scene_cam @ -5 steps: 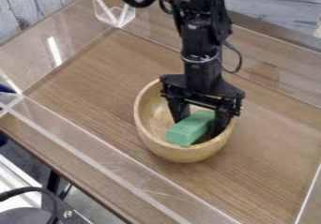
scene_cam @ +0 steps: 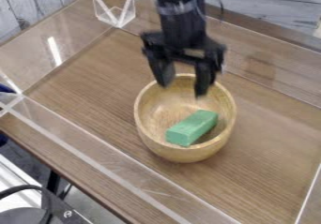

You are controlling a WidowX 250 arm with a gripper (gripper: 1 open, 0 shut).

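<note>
My black gripper [scene_cam: 186, 70] hangs at the upper middle, blurred by motion, its fingers open above a tan bowl [scene_cam: 157, 134]. Inside the bowl, toward the front right, lies a green block [scene_cam: 192, 126], clear of the fingers.
A clear plastic piece [scene_cam: 114, 10] stands at the back left of the wooden table [scene_cam: 69, 87]. The table is clear to the left and right of the bowl. Dark cables [scene_cam: 25, 195] show at the lower left, near the table's edge.
My gripper has risen up and away from the green block, out of the bowl. The block now shows fully in the bowl.
</note>
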